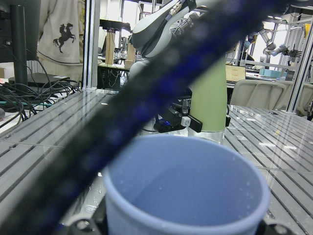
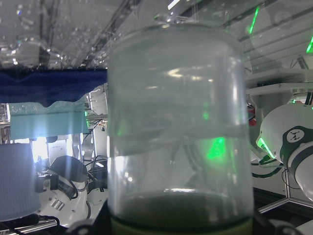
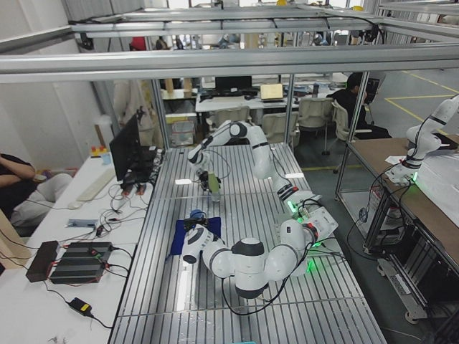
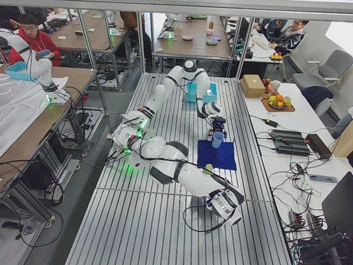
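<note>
My left gripper (image 4: 217, 128) is at a blue cup (image 1: 186, 196) above the dark blue mat (image 4: 215, 157), the cup close between its fingers. My right gripper (image 3: 212, 183) is at a bottle with a green upper part (image 1: 208, 93) and clear lower part (image 2: 178, 112), farther along the slatted table. The bottle fills the middle of the right wrist view, held between the fingers. In the left wrist view a dark blurred bar crosses in front, hiding part of the right arm.
A teal bin (image 4: 191, 93) stands at one end of the slatted table (image 3: 186, 294). A side desk holds a monitor (image 3: 126, 150), cables, black boxes (image 3: 79, 261) and a fruit tray (image 4: 278, 105). Both arms' elbows arch over the table's other side.
</note>
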